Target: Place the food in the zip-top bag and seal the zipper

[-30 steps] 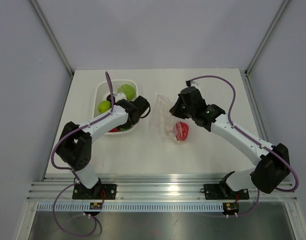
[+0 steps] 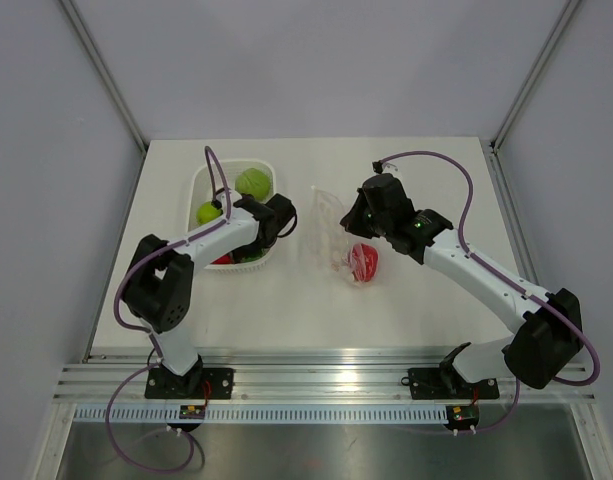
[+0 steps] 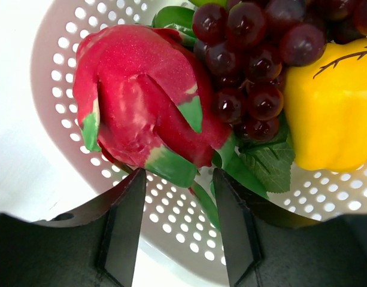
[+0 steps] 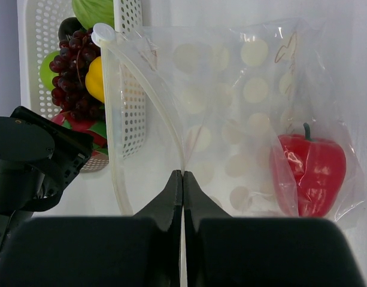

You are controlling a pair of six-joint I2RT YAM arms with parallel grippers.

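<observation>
A clear zip top bag (image 4: pixel 231 89) lies on the table with a red bell pepper (image 4: pixel 318 173) inside. Its mouth gapes, and my right gripper is shut on the thin edge of it. Over the basket, my left gripper is part open, its fingertips beside the lower end of a red dragon fruit (image 3: pixel 147 95) with nothing between them. Dark grapes (image 3: pixel 255 66) and a yellow pepper (image 3: pixel 333 107) lie right of that fruit. A white slider (image 4: pixel 103 33) sits at one end of the bag's zipper.
The white perforated basket (image 3: pixel 48 78) also holds a green round fruit (image 4: pixel 48 70) and a cabbage-like green item (image 2: pixel 253 183). Bare table (image 2: pixel 276 320) lies in front of the basket and bag.
My left arm has shifted slightly left over the basket. The right arm and the bag have stayed where they were.
</observation>
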